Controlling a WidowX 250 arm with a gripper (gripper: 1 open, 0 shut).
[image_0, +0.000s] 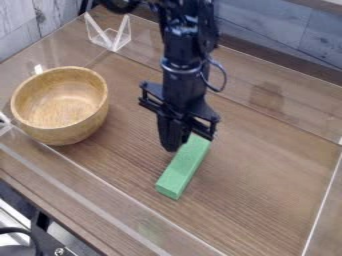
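Observation:
My gripper (179, 136) hangs over the middle of the wooden table, shut, with nothing visible between its fingers. Just below and right of its tip a green rectangular block (182, 172) lies flat on the table, its long side running from near to far.
A tan round bowl (59, 126) stands at the left. A clear plastic object (110, 30) is at the back left. The right side and the front of the table (261, 190) are clear.

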